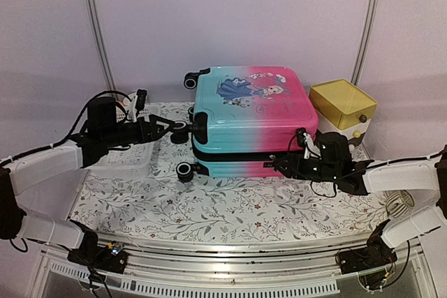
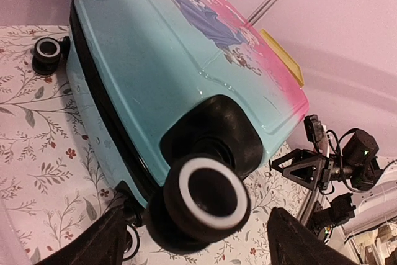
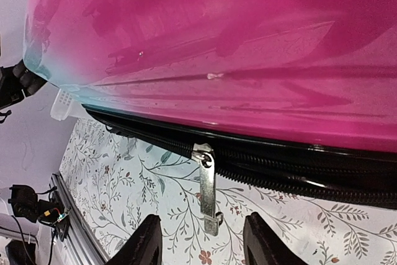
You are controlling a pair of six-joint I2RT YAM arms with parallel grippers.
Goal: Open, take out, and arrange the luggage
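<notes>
The teal-and-pink suitcase (image 1: 253, 113) lies flat on the patterned surface, lid up, its zipper band facing the front. My left gripper is open around the near upper wheel (image 2: 200, 197) at the suitcase's left corner, which sits between its blurred fingers. My right gripper is open in front of the zipper, with the metal zipper pull (image 3: 208, 187) hanging between and just beyond its fingertips.
A yellow box (image 1: 341, 99) stands behind the suitcase at the right, and a white rack (image 1: 122, 158) is at the left. A small striped object (image 1: 399, 204) lies at the front right. The front surface is otherwise clear.
</notes>
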